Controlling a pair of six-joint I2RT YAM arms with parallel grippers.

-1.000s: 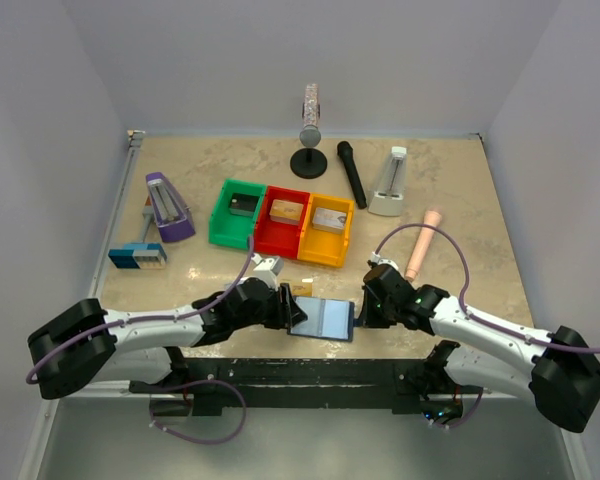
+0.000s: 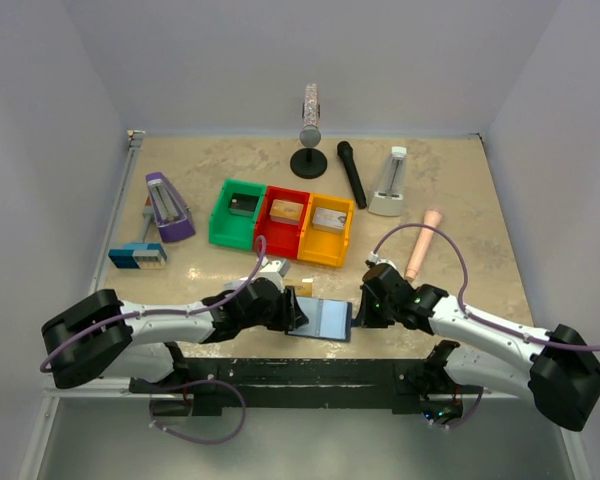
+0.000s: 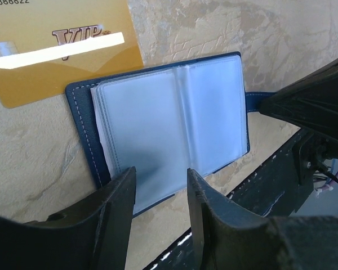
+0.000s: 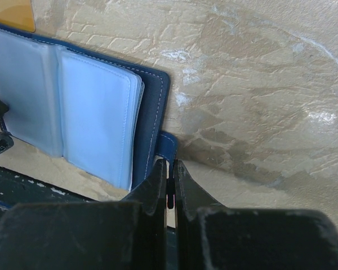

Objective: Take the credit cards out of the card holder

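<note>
The card holder (image 2: 320, 318) lies spread open on the table, a dark blue cover with pale translucent sleeves. On its right edge, my right gripper is shut on the small blue strap (image 4: 167, 145). Over the left sleeves (image 3: 143, 118), my left gripper stands part open, with nothing clearly between its fingertips; whether they touch the sleeve I cannot tell. A gold VIP card (image 3: 56, 39) lies outside the holder, just behind it on the table. No card can be made out inside the sleeves.
Behind the holder stand joined green, red and orange trays (image 2: 324, 244) with small boxes inside. A black microphone (image 2: 351, 174), a stapler-like white item (image 2: 389, 182) and a skin-coloured rod (image 2: 423, 245) lie towards the right. Bare table (image 4: 259, 112) extends right of the holder.
My left gripper has shifted slightly to the right over the holder. The holder has edged a little to the left, along with my right gripper.
</note>
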